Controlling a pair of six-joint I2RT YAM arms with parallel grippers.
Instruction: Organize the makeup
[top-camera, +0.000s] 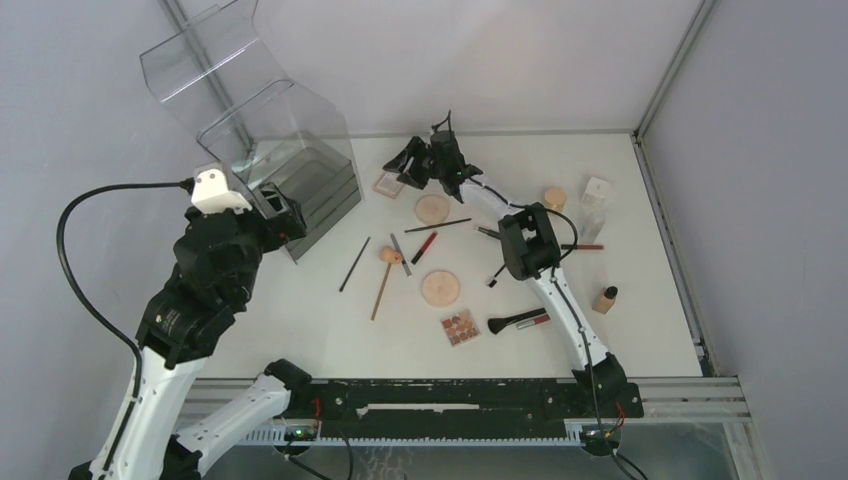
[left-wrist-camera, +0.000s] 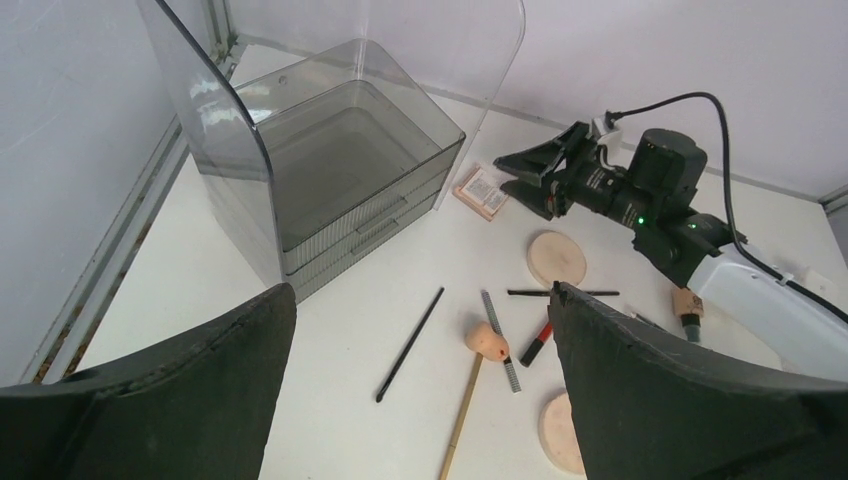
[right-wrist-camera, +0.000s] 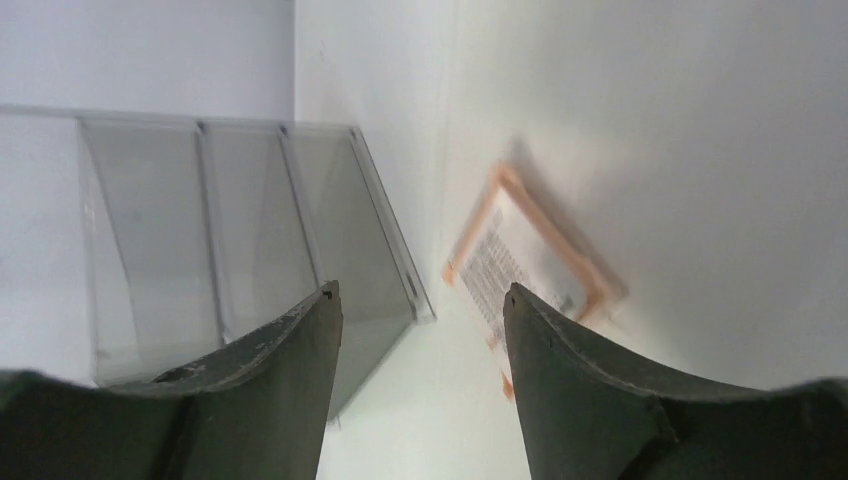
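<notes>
A clear lidded organizer (top-camera: 310, 200) with grey drawers stands at the back left, lid raised. My right gripper (top-camera: 395, 160) hangs open above a small flat compact (top-camera: 388, 184) beside the organizer; in the right wrist view this compact (right-wrist-camera: 520, 250) lies blurred between and beyond the fingertips, with nothing held. My left gripper is open, high over the table's left side, facing the scattered makeup: pencils and brushes, a sponge on a stick (top-camera: 390, 255), pale round puffs (top-camera: 440, 288) and an eyeshadow palette (top-camera: 460, 327).
A jar (top-camera: 555, 198), a clear bottle (top-camera: 592, 215) and a foundation bottle (top-camera: 605, 300) stand on the right. A black brush (top-camera: 510, 321) lies near the front. The table's front left (top-camera: 270, 330) is clear; walls border the back and sides.
</notes>
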